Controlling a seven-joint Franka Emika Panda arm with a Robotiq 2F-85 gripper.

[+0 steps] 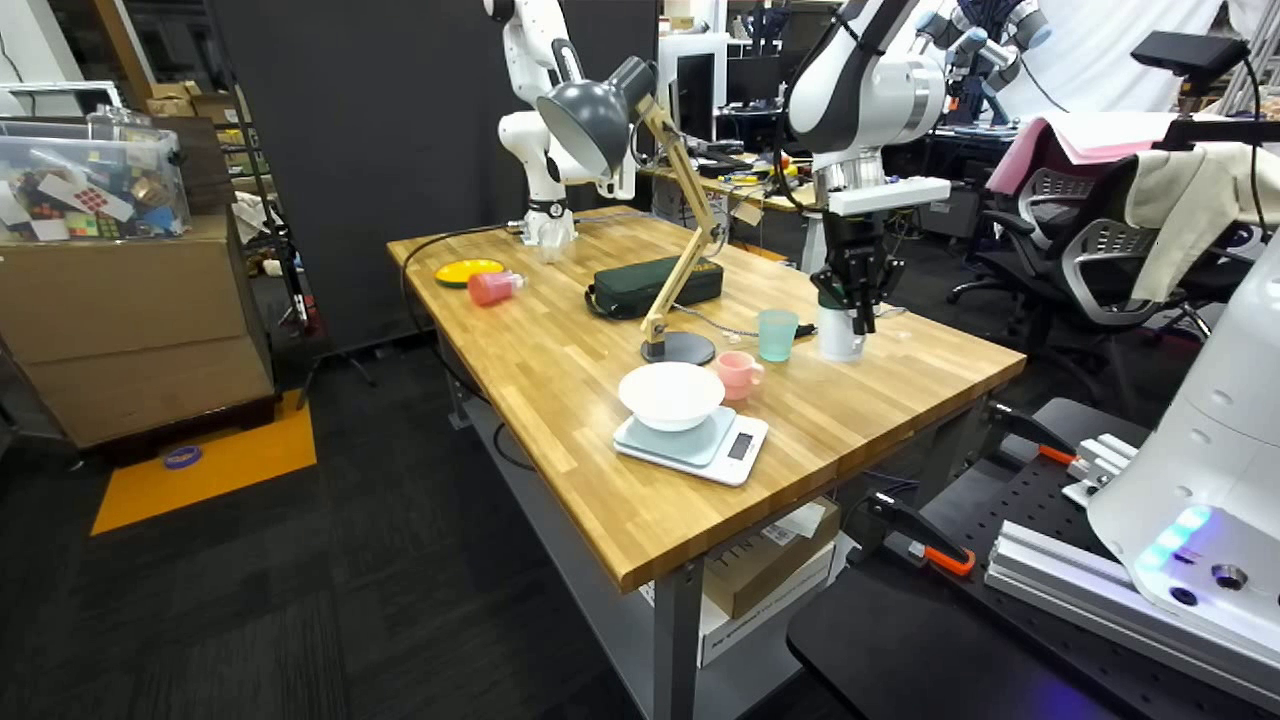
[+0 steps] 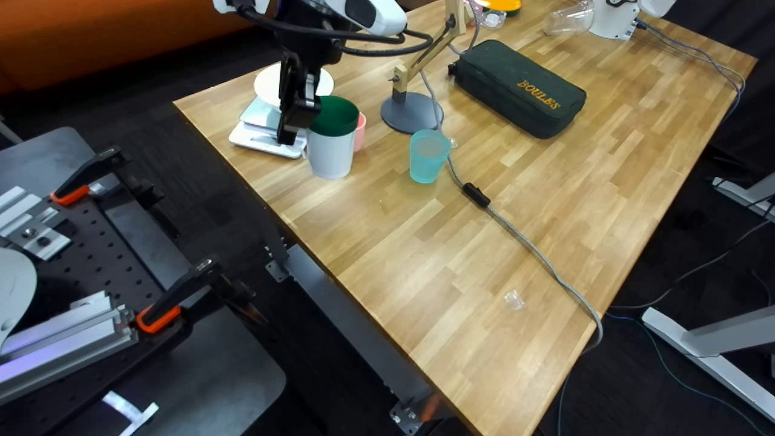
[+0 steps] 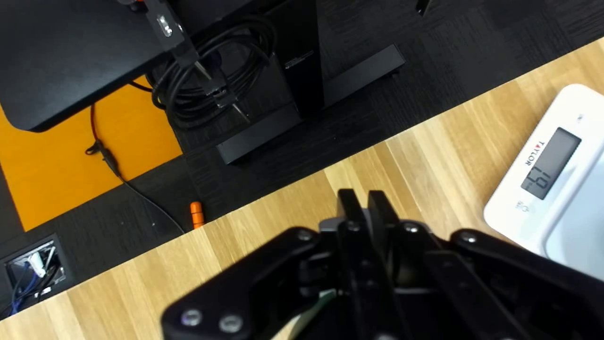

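A white cup with a green inside stays upright near the table's front edge. My gripper points downward at the cup's side, shut on its handle. From the other side, the dark fingers lie against the cup's side. In the wrist view the narrow gripper has a pale strip between its fingertips, and most of the cup is hidden behind it. The cup's base is off the table.
Close by are a teal cup, a pink mug and a kitchen scale bearing a white bowl. The lamp and green case stand farther back. Bare wood lies toward the near right corner.
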